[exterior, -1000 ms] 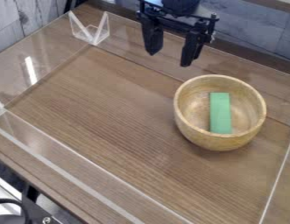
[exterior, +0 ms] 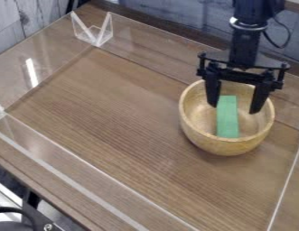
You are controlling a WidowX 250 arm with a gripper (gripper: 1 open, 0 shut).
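A wooden bowl (exterior: 198,126) sits on the right side of the wooden table, with a green rectangular block (exterior: 228,122) lying inside it. My black gripper (exterior: 242,88) hangs over the bowl at its back rim, fingers spread open above the block, with nothing visible between them.
The wooden tabletop (exterior: 98,135) is clear across the middle and left. A clear plastic V-shaped piece (exterior: 94,27) stands at the back left. A dark object shows at the lower-left edge, partly out of view.
My gripper has moved right and down from above the middle back of the table to over the bowl. The bowl and block look unmoved.
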